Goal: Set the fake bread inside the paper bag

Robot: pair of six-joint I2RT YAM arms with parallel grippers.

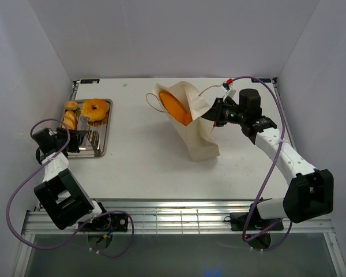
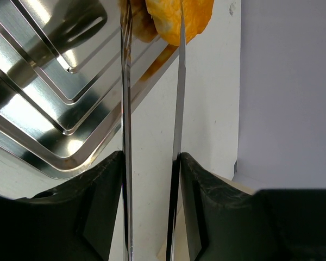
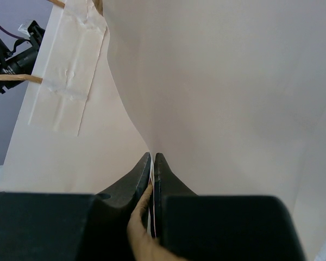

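A paper bag [image 1: 199, 138] stands tilted right of centre, orange bread [image 1: 174, 107] visible in its mouth. My right gripper [image 1: 218, 109] is shut on the bag's edge; in the right wrist view paper fills most of the frame above its fingertips [image 3: 144, 171]. At the far left, a metal tray [image 1: 105, 133] holds a ring bread [image 1: 95, 109], a long bread [image 1: 69, 120] and a small bun [image 1: 71, 105]. My left gripper [image 1: 75, 138] is over the tray's near-left part, with orange-yellow bread [image 2: 168, 19] around the far end of the metal tongs it holds in the left wrist view.
The white table is bare between tray and bag [image 1: 132, 161] and at the back. Grey walls enclose it at left, back and right; a metal rail [image 1: 161, 203] runs along the front edge.
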